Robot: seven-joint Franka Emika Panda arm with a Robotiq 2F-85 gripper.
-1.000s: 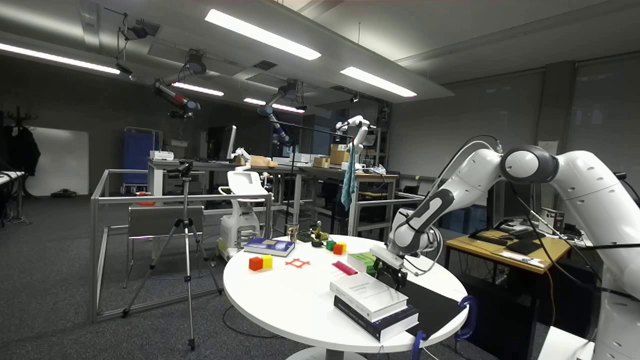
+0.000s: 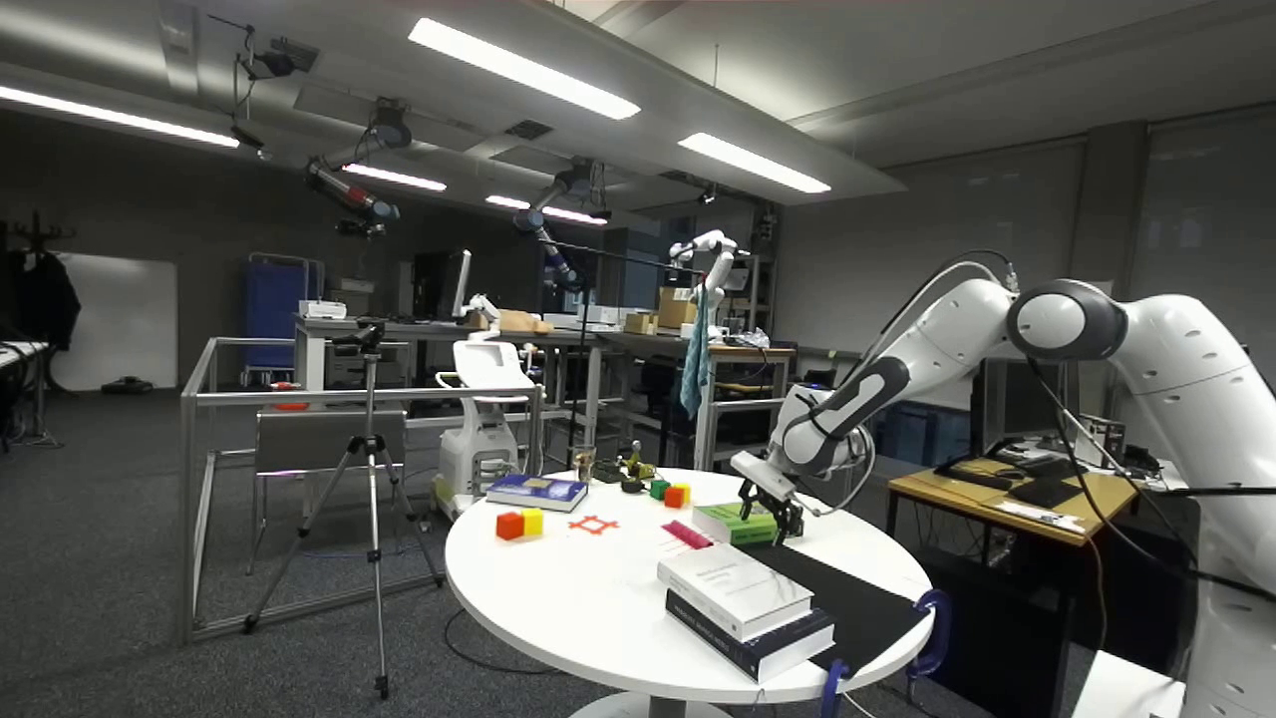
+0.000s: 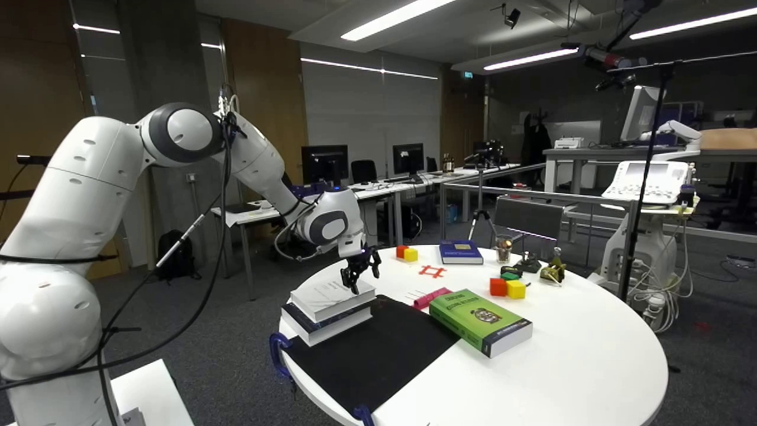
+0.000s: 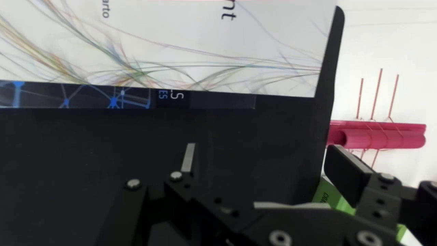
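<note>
My gripper stands open, its two fingers spread wide with only the black mat (image 4: 102, 164) visible between and below them. In exterior view 1 the gripper (image 2: 772, 513) is above the table, between the two-book stack and the green book (image 2: 732, 523). The stack is a white book (image 3: 332, 296) lying on a dark blue one (image 3: 327, 324). In the wrist view the white book (image 4: 172, 45) fills the upper left, ahead of the fingers. Most of the green book (image 4: 330, 196) is hidden there behind the right finger.
A pink holder (image 4: 381, 136) with thin sticks lies beside the mat. Coloured cubes (image 3: 507, 288), a blue book (image 3: 461, 252) and an orange frame (image 3: 432, 271) sit farther out. Blue clamps (image 3: 280, 355) grip the table edge. The table's white surface (image 3: 568, 369) beyond the green book has cubes, a cup and small figures on it.
My gripper has risen slightly and shifted away from the book stack, toward the green book in exterior view 1. The books and other table objects look unmoved.
</note>
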